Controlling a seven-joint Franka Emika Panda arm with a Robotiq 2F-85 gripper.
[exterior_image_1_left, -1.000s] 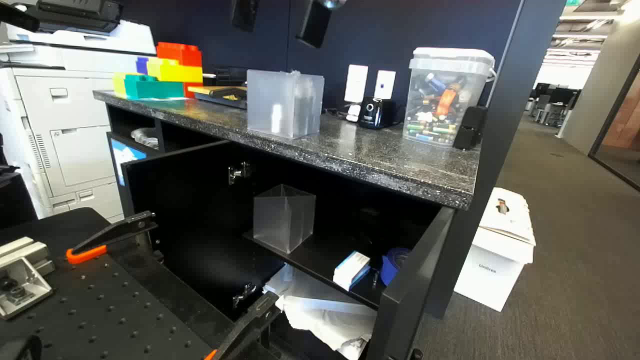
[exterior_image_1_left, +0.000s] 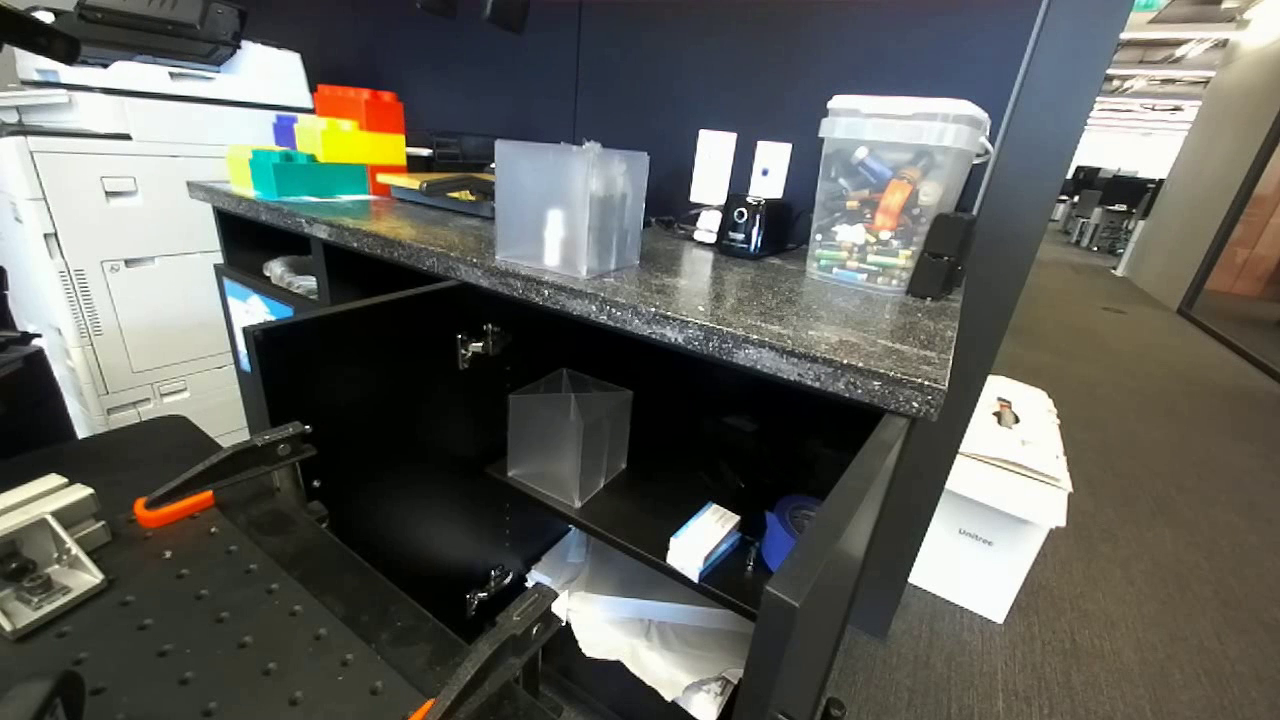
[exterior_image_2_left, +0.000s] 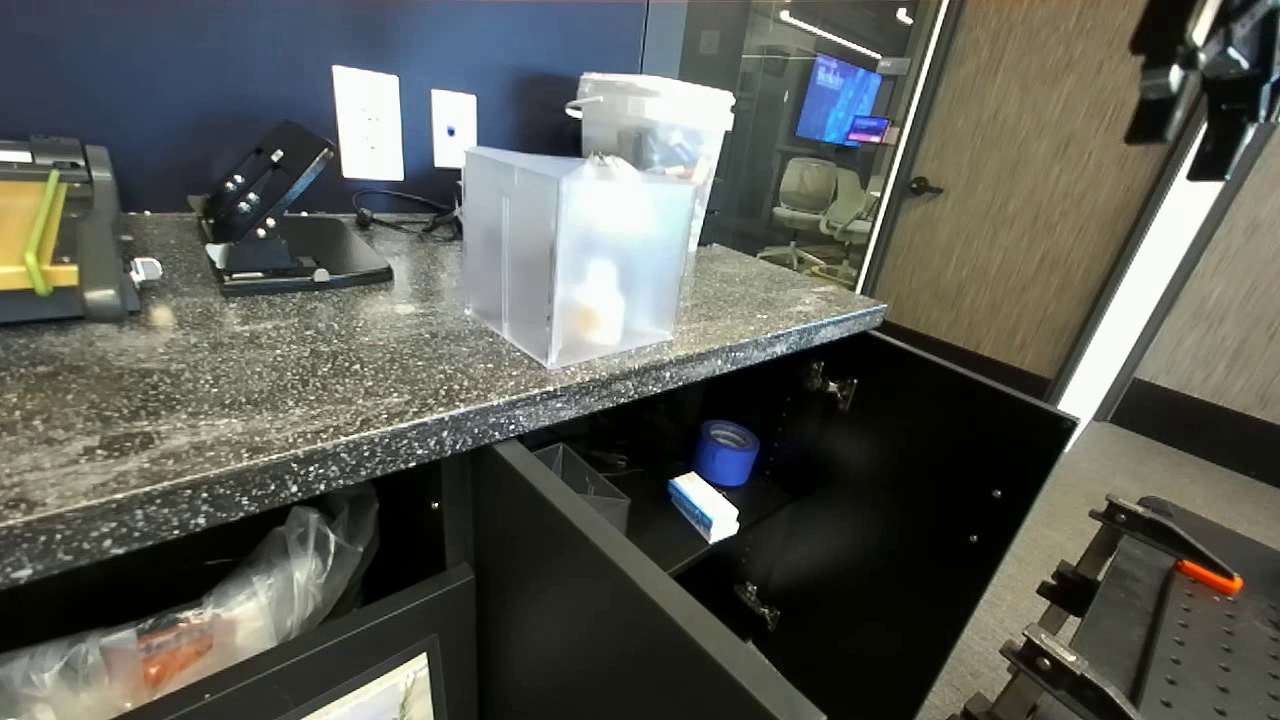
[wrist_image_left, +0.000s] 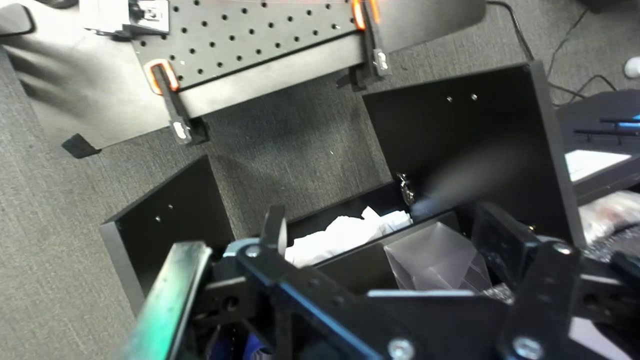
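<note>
High above the scene, my gripper stands open, its fingers wide apart with nothing between them in the wrist view. Only the tips of the gripper (exterior_image_1_left: 473, 10) show at the top of exterior view 1; in exterior view 2 it hangs at the upper right, well clear of the counter. One clear bin (exterior_image_1_left: 567, 434) sits on the shelf of the open cabinet. Another clear box (exterior_image_2_left: 516, 258) rests on the speckled countertop (exterior_image_2_left: 300, 402). To the right on the shelf lie a small white-and-blue box (exterior_image_1_left: 705, 540) and a roll of blue tape (exterior_image_2_left: 726, 452).
Two cabinet doors (wrist_image_left: 462, 144) stand open, jutting toward the black perforated table (wrist_image_left: 234, 36) with its orange clamps. White plastic (exterior_image_1_left: 654, 630) fills the space under the shelf. A battery bucket (exterior_image_1_left: 894, 198) and coloured blocks (exterior_image_1_left: 348, 144) occupy the counter ends.
The gripper's fingers have moved up and to the left in exterior view 1, nearly out of frame, and appear closer together. The objects on the counter and shelf have not moved.
</note>
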